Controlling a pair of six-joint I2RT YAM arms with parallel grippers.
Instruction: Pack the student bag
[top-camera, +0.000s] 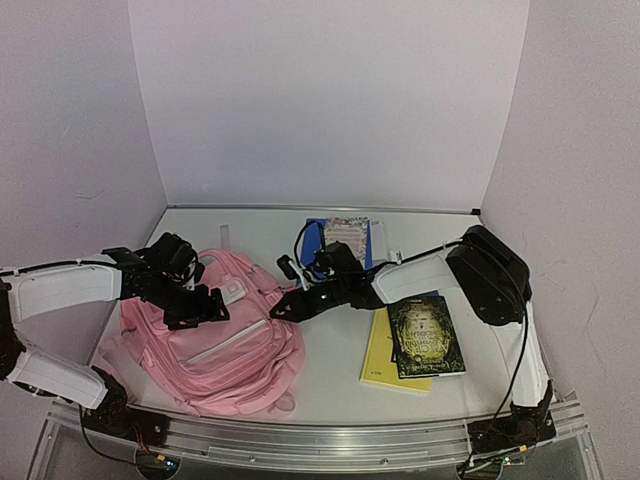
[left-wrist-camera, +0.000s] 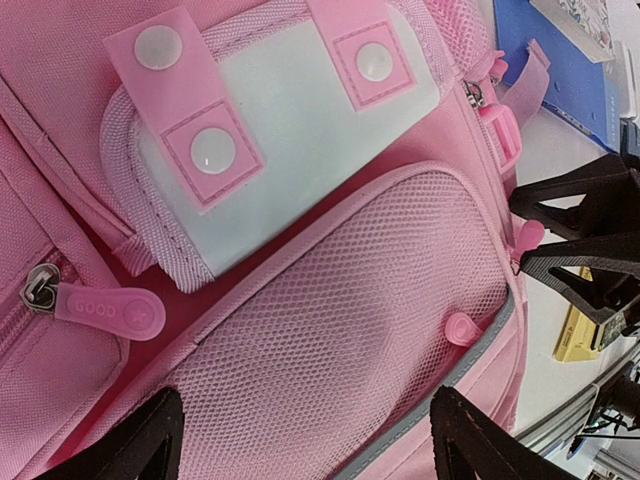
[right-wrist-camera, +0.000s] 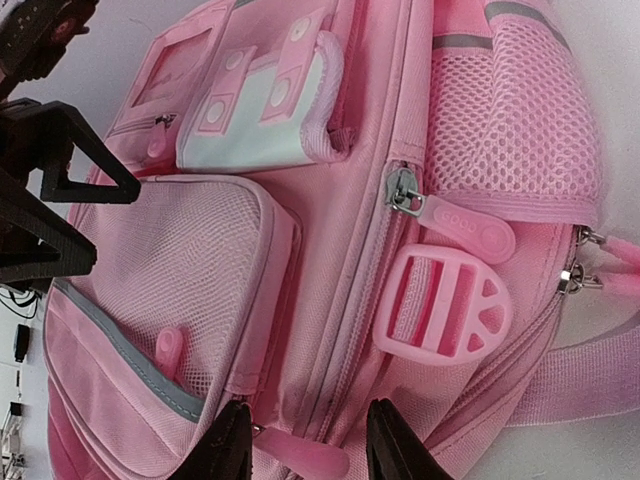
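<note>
The pink backpack (top-camera: 225, 350) lies on the left of the table, its front facing up. Over its front panel my left gripper (top-camera: 202, 314) stands open, its fingers (left-wrist-camera: 480, 435) wide apart above the mesh pocket and nothing between them. At the bag's right edge is my right gripper, also open; a pink zipper pull (right-wrist-camera: 312, 456) lies between its separated fingertips. From the left wrist view, that same pull (left-wrist-camera: 529, 236) sits in the gap of the right fingers. Another zipper pull (right-wrist-camera: 465, 226) and a plastic buckle (right-wrist-camera: 445, 305) lie beside it.
A dark-covered book (top-camera: 427, 335) rests on a yellow one (top-camera: 381, 350) at the right. Behind the right arm lie a blue book (top-camera: 311, 240) and a patterned one (top-camera: 346, 236), partly hidden. Bare table (top-camera: 335, 370) separates bag and books.
</note>
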